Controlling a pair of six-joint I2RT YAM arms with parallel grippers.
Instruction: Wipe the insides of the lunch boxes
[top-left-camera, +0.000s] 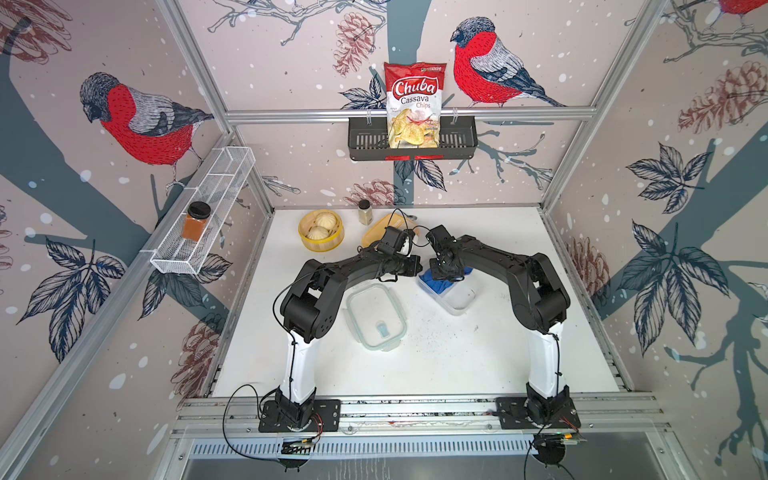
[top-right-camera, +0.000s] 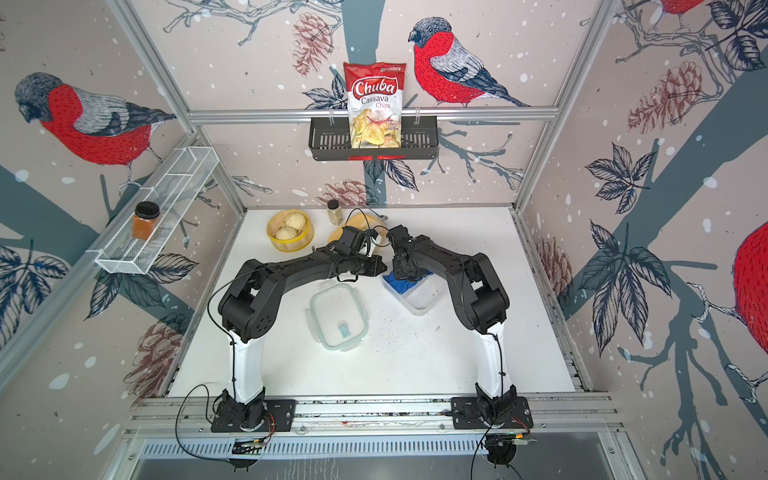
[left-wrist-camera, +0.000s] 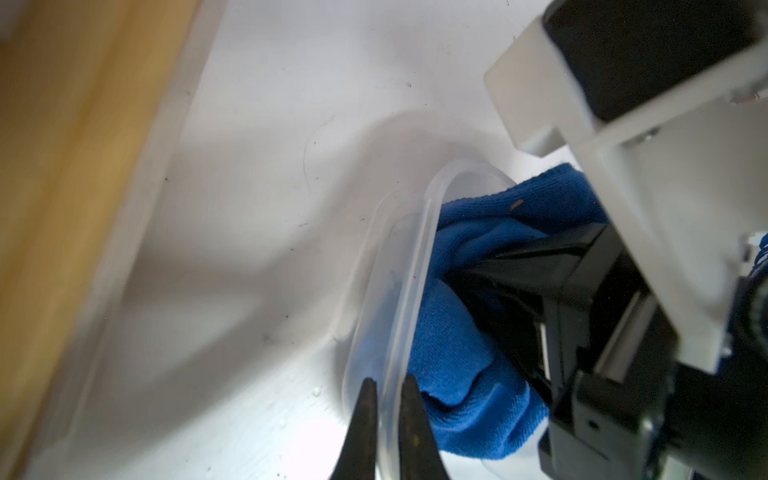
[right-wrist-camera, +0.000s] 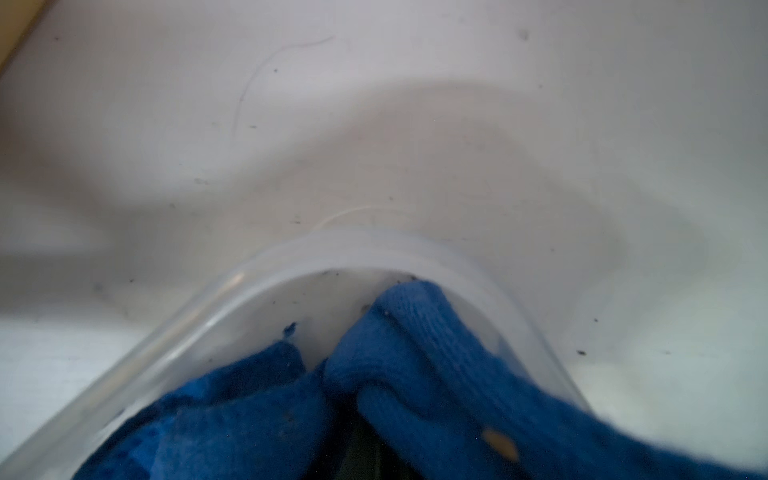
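A clear lunch box (top-left-camera: 460, 299) stands on the table right of centre, a crumpled blue cloth (top-left-camera: 438, 283) inside its left and far part. My left gripper is shut on the box's thin rim, one finger on each side of the wall. Inside the box, my right gripper presses into the cloth, which bunches around its dark fingertips; it is shut on a fold of it. The cloth (right-wrist-camera: 432, 368) reaches into a rounded corner in the right wrist view, with small dark crumbs on the bare floor beside it.
A lid-like pale green container (top-left-camera: 376, 320) lies to the left. Behind the arms are a yellow-orange box (top-left-camera: 376, 230), a steamer with buns (top-left-camera: 321, 230) and a spice jar (top-left-camera: 365, 212). Free table lies in front, with scattered crumbs.
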